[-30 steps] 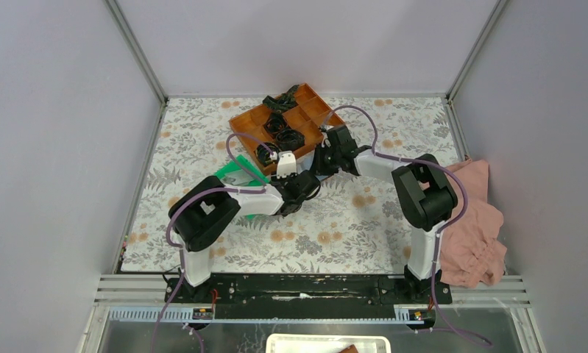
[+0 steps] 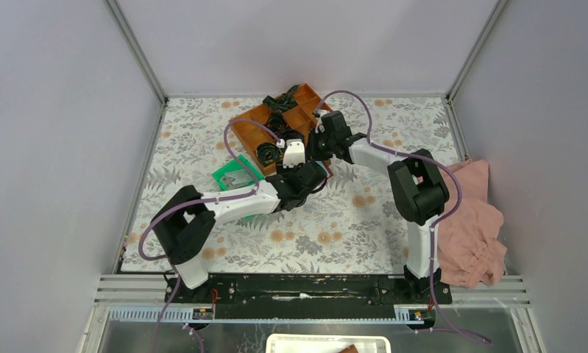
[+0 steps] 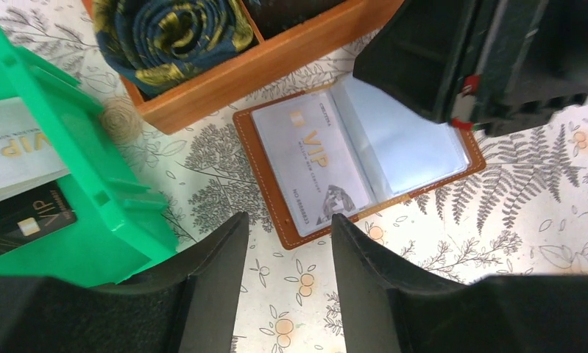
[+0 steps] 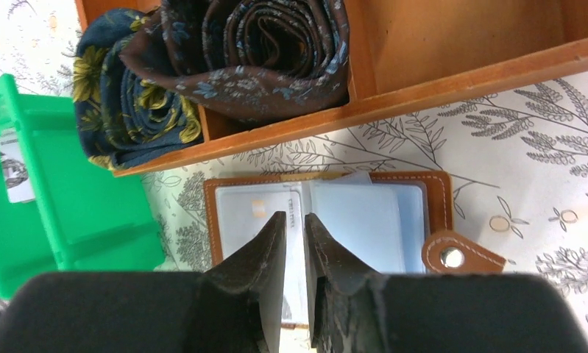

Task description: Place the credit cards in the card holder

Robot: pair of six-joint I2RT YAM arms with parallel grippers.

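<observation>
The brown card holder (image 3: 272, 187) lies spread flat on the patterned cloth, with clear sleeves on both sides. A white card (image 3: 305, 158) marked VIP shows in its left sleeve; the other sleeve looks pale and its contents I cannot tell. Above the holder's near edge my left gripper stands open, empty between its fingers. My right gripper is over the middle of the holder, parted by a narrow gap with nothing in it. In the left wrist view, the right arm's dark gripper body covers the holder's far right corner. The snap strap (image 4: 467, 254) sticks out at the right.
A green box (image 3: 129, 220) to the left holds a white card (image 3: 15, 143) and a black VIP card (image 3: 26, 220). Close behind the holder stands a wooden tray (image 4: 423, 103) with rolled cloths. Pink cloth (image 2: 471, 228) lies at the right. Front table is clear.
In the top view, my right gripper has shifted slightly left and toward the back. My left gripper has moved a little to the right and toward the back.
</observation>
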